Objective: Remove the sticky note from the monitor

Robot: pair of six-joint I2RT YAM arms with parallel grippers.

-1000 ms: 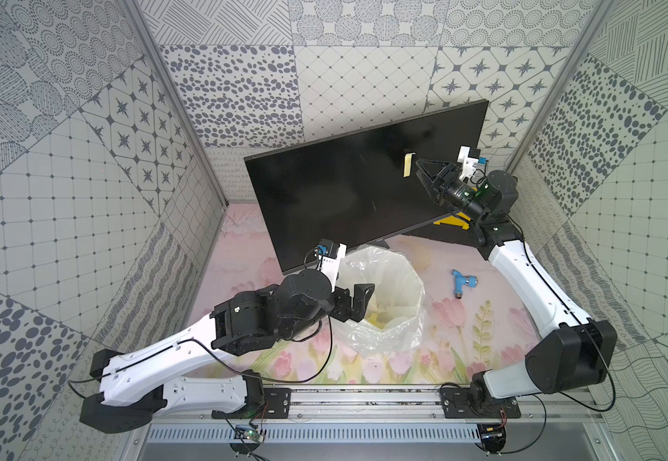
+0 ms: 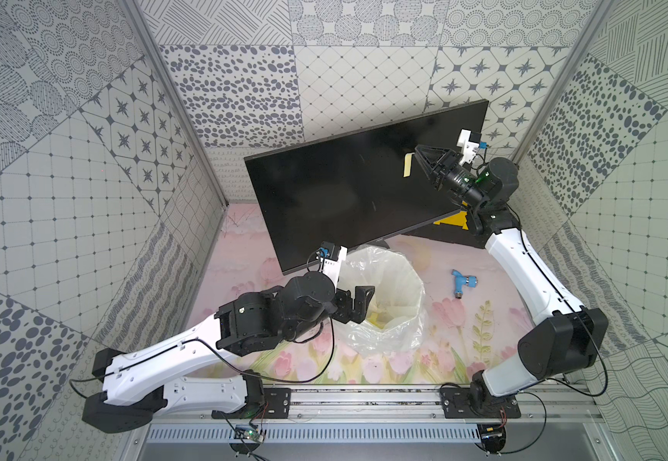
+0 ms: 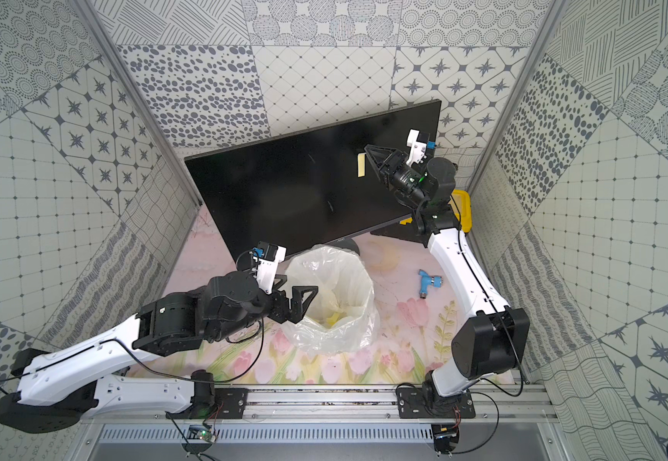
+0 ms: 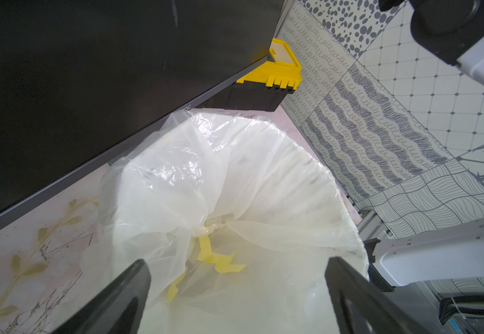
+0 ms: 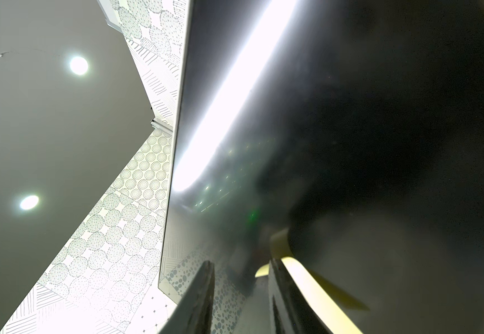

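A large black monitor point(image 2: 334, 192) leans across the back. A pale yellow sticky note point(image 2: 407, 166) is on its upper right screen; in the right wrist view the note point(image 5: 314, 292) has a raised end beside the fingers. My right gripper point(image 2: 420, 151) stands partly open at the note's top edge; whether it touches cannot be told. My left gripper point(image 2: 353, 302) is open over a white bag-lined bin point(image 2: 403, 284), with nothing between its fingers. Yellow scraps point(image 4: 219, 261) lie inside the bin.
A blue tool point(image 2: 459, 282) lies on the floral table right of the bin point(image 3: 349, 269). A yellow-and-black toolbox point(image 4: 258, 91) sits behind at the right, partly hidden by the monitor.
My right arm has risen, bringing its gripper up to the level of the note's top. The left arm is nearly still.
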